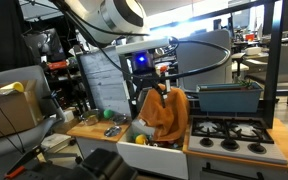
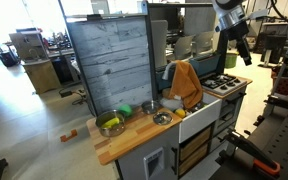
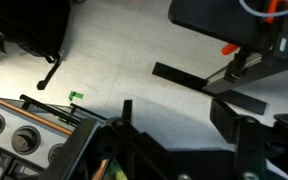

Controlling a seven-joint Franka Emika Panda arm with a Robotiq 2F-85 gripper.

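My gripper is open, its two dark fingers well apart in the wrist view with only the grey floor showing between them. From the first exterior view, the gripper [image 1: 150, 92] points down and overlaps the left side of an orange cloth [image 1: 166, 118]. The second exterior view has the arm [image 2: 229, 22] far to the right of the cloth [image 2: 186, 84], so the two are apart. That cloth hangs at the back of the white sink [image 2: 196, 122], where several small coloured things lie.
A stove [image 1: 234, 137] stands right of the sink, with a blue-green basket [image 1: 229, 98] behind it. Metal bowls [image 2: 110, 123] rest on the wooden counter [image 2: 124, 145]. Below my gripper, a dark frame [image 3: 254, 55] fills the upper right of the wrist view.
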